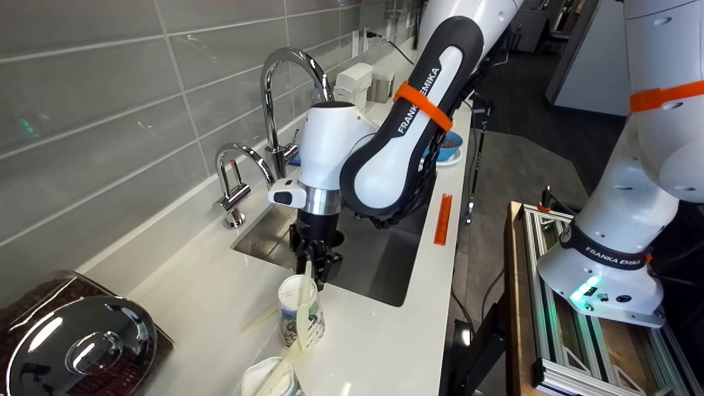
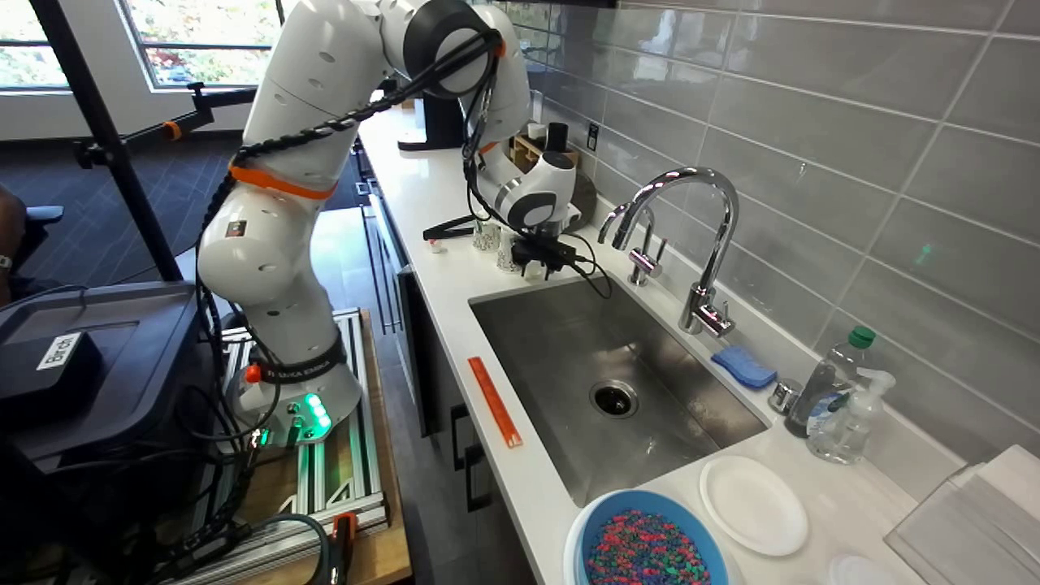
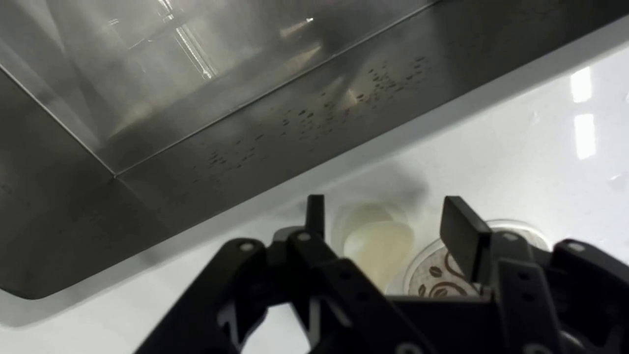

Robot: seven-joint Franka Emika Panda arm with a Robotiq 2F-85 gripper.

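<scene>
In exterior view 1 a cream slotted utensil (image 1: 303, 317) leans across a printed cup (image 1: 290, 323), its handle pointing up. My gripper (image 1: 314, 269) hangs at the top of that handle, beside the sink edge. The wrist view shows the gripper part open, with a gap between its fingers. The cream handle end (image 3: 380, 248) appears blurred in this gap, nearer the left finger; contact with it cannot be made out. Below the right finger is the cup's round, coffee-bean-patterned top (image 3: 439, 274).
A second cup (image 1: 280, 383) stands nearer the camera, and another cream piece (image 1: 258, 318) lies on the counter. The steel sink (image 2: 556, 361) adjoins the gripper. Small tap (image 1: 232, 198) and black lid (image 1: 86, 350) stand to the left. Counter right of the cups is clear.
</scene>
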